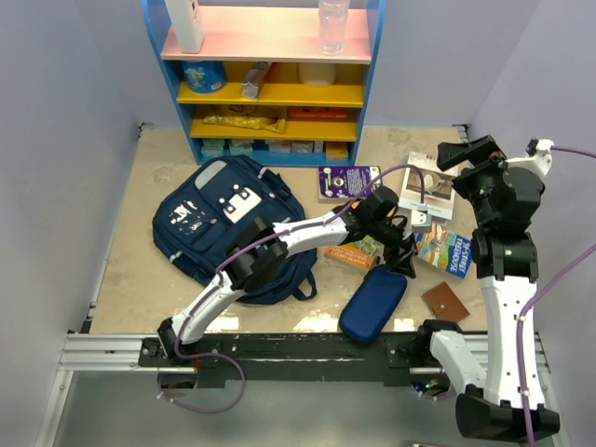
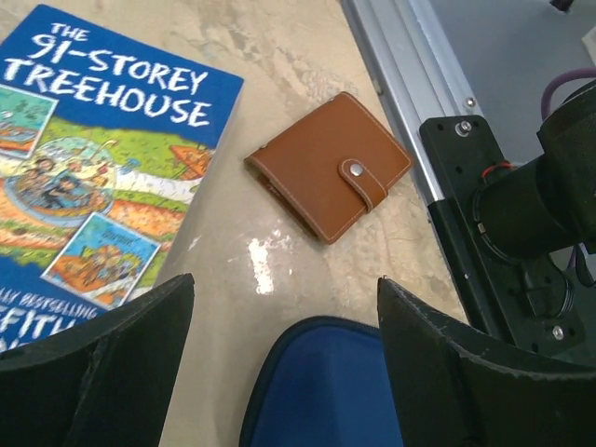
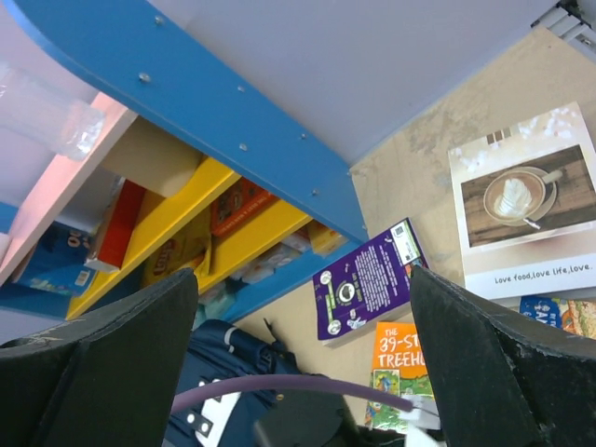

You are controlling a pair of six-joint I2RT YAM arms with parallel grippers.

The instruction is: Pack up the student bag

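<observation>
On the left of the table lies a dark blue backpack. My left arm reaches across it, and the left gripper hangs open just above the upper end of a blue pencil case. In the left wrist view that blue case shows between and below the parted fingers, untouched as far as I can tell. My right gripper is raised at the right side, open and empty. A brown wallet lies near the front edge. The 91-Storey Treehouse book sits right of the left gripper.
An orange and green book is partly covered by the left arm. Behind it lie a purple book and a white book with a coffee cup. A blue shelf unit with yellow boards stands at the back.
</observation>
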